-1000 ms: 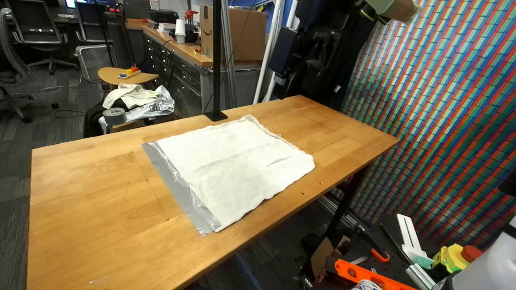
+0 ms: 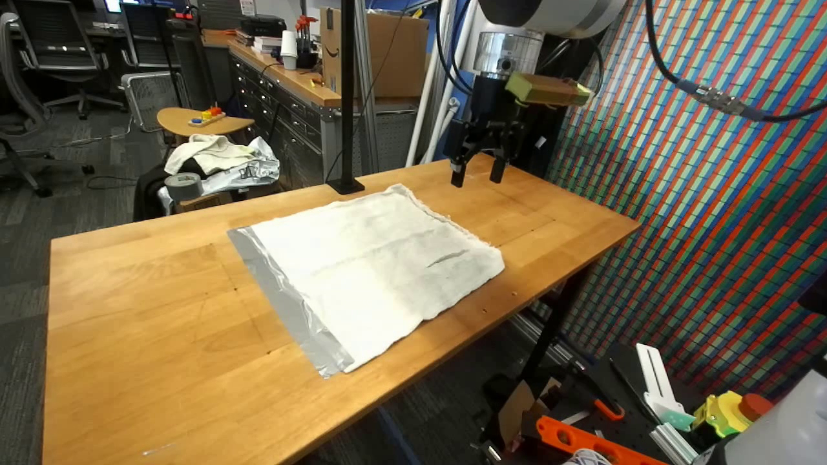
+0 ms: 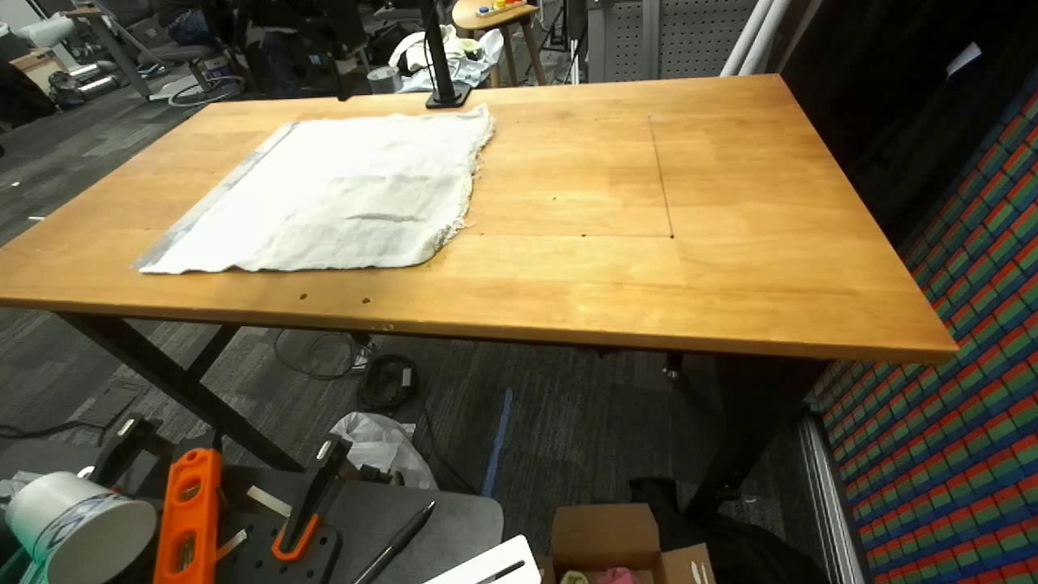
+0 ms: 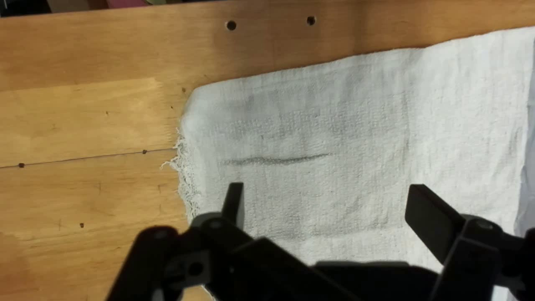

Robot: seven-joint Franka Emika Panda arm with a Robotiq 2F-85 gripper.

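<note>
A white cloth [image 2: 372, 263] lies spread almost flat on the wooden table, its left edge held along a strip of grey tape [image 2: 287, 298]. Its frayed edge faces the bare side of the table, and a short crease marks the cloth [image 4: 301, 200] near that end. My gripper [image 2: 477, 178] hangs above the table, pointing down, its fingers apart and nothing between them. From the wrist view, the open gripper is over the frayed end of the cloth, not touching it as far as exterior view 1 shows. Exterior view 2 shows the cloth [image 3: 340, 195] with the gripper above it, at the top left.
Bare wooden table [image 3: 584, 282] surrounds the cloth, with wide free room on the frayed side. A black post [image 2: 346, 101] rises at the table's far edge. Past the front edge, a side stand carries tools, including an orange level [image 3: 186, 516].
The gripper has come lower and into clear view over the table, fingers now pointing down. The cloth lies where it was.
</note>
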